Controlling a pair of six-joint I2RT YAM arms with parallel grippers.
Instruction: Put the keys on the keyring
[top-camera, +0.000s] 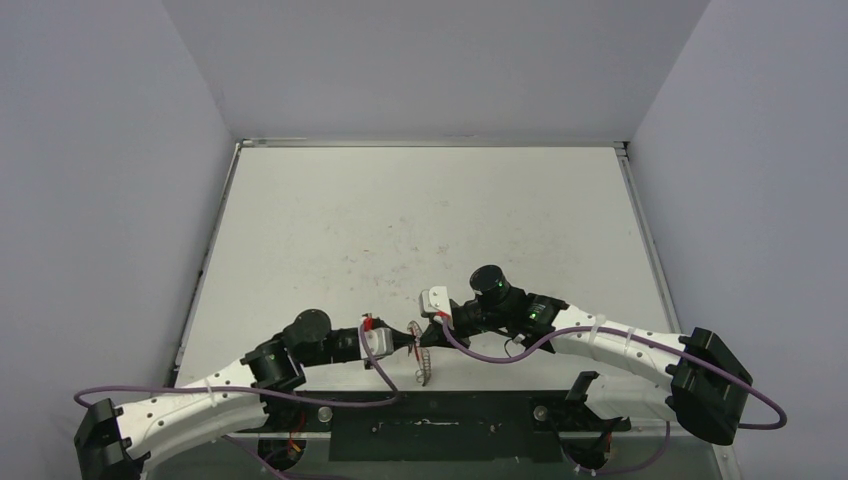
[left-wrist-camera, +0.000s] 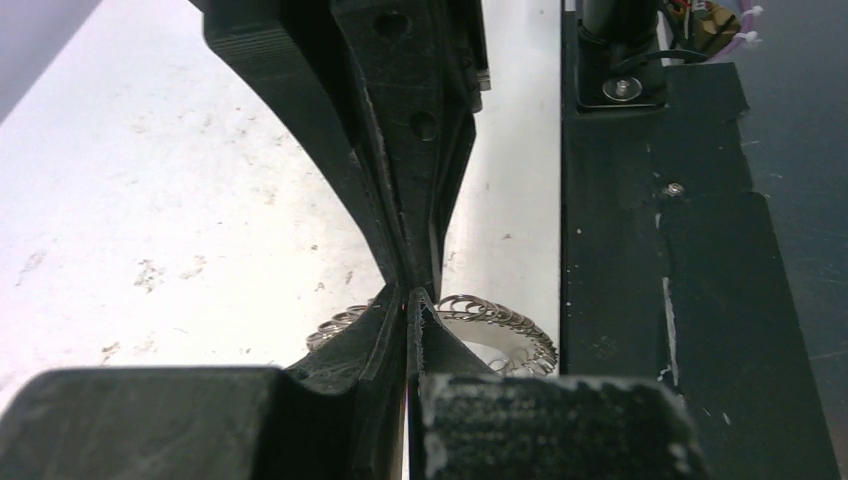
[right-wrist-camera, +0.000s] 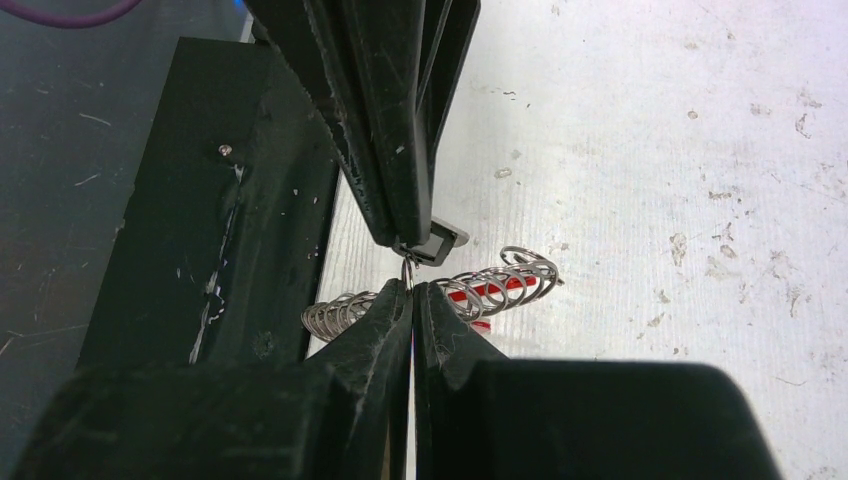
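Observation:
In the top view my left gripper (top-camera: 411, 339) and right gripper (top-camera: 424, 340) meet tip to tip low over the front of the table. A silvery wire coil (top-camera: 424, 368) hangs below them; the right wrist view shows the coil (right-wrist-camera: 340, 315) on both sides of the fingers, with a red strip (right-wrist-camera: 490, 291) along it. A thin metal ring (right-wrist-camera: 408, 269) stands up from my right fingertips, which are shut on it. Beside the left fingertips is a small grey piece (right-wrist-camera: 440, 243) with an opening through it. My left gripper is shut; what lies between its fingers is hard to see.
The white table (top-camera: 420, 220) is bare behind the arms. A black strip (top-camera: 445, 425) runs along its front edge, close to the hanging coil. Grey walls stand at the left, right and back.

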